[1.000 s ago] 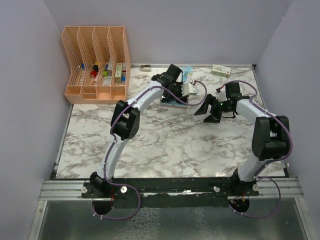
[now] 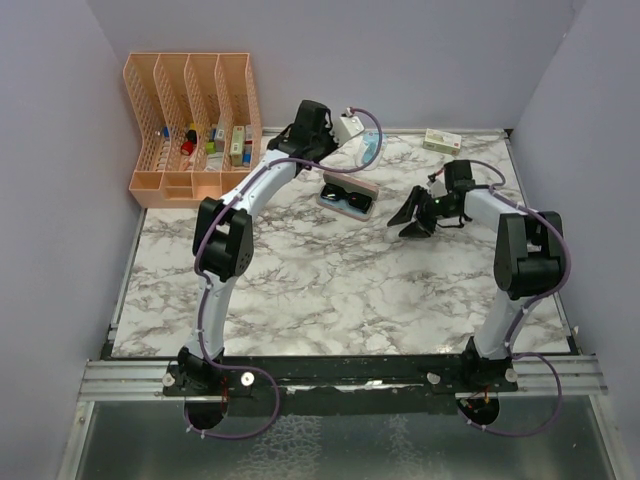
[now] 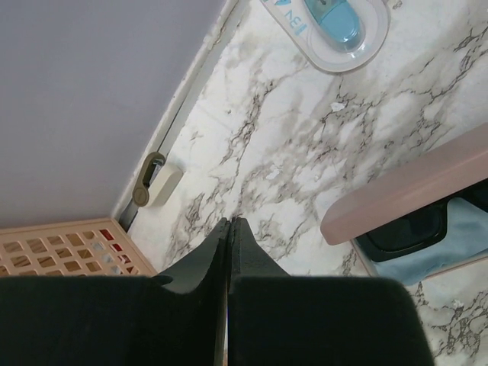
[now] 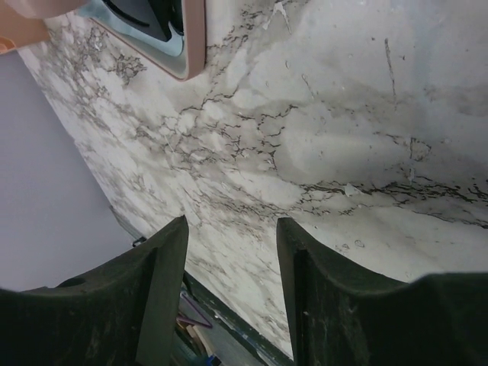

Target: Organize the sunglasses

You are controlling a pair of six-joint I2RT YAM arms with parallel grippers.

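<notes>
A small pink case [image 2: 322,203] stands unlatched near the back middle, its lid [image 3: 412,187] raised. Dark sunglasses [image 2: 350,198] lie inside on a light blue lining. The left wrist view shows one lens of the sunglasses [image 3: 408,231] below the lid. My left gripper is shut with nothing visible between its fingers, to the left of the case and apart from it. To the case's right, my right gripper [image 2: 397,228] hangs part open over bare marble. In its wrist view the fingers [image 4: 171,244] are apart and empty, with the case [image 4: 196,46] beyond them at upper left.
An orange compartment basket [image 2: 165,180] with several small items fills the back left. Behind the case lies a clear package [image 3: 335,53] with a blue item. A pale box [image 2: 442,141] sits at the back right. The table's front and centre are free.
My left gripper has moved left and back, off the case, uncovering the sunglasses from above. The right arm has shifted slightly left.
</notes>
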